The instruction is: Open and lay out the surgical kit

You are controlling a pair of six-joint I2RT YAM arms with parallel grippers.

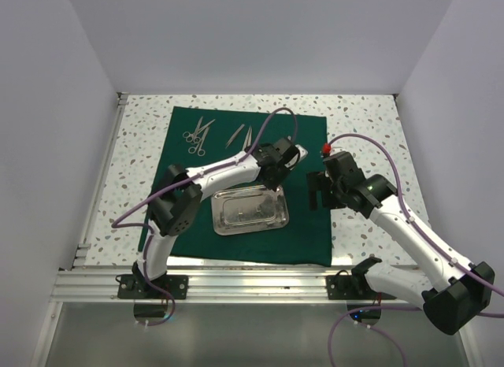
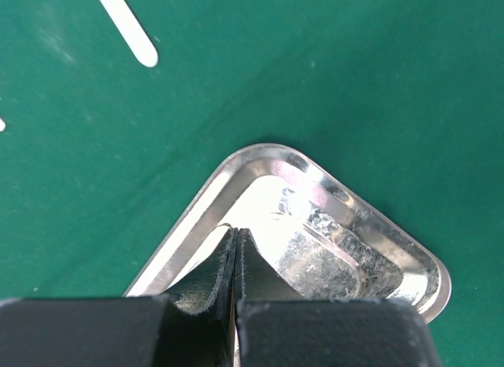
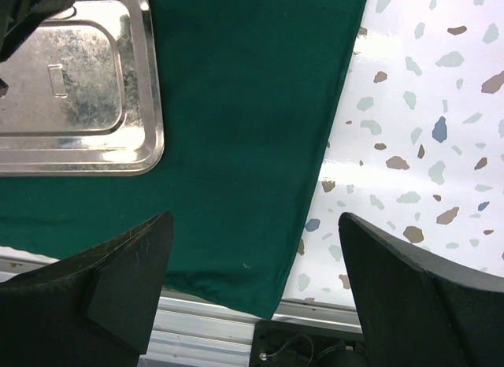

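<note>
The shallow metal tray (image 1: 250,210) lies on the green cloth (image 1: 307,241); in the top view its floor looks largely bare. My left gripper is shut over the tray near one of its corners, and nothing clear shows between its fingertips. Scissor-like instruments (image 1: 197,139) lie at the cloth's far left. Right of them are a slim instrument (image 1: 235,136) and tweezers (image 1: 248,139). A flat pale handle (image 2: 130,28) rests on the cloth beyond the tray. My right gripper is open and empty above the cloth's right edge.
Speckled tabletop (image 1: 366,119) borders the cloth, clear on the right apart from my right arm. A metal rail (image 1: 260,276) runs along the front edge. The cloth's front strip and the stretch right of the tray are free. My left arm spans the cloth's middle.
</note>
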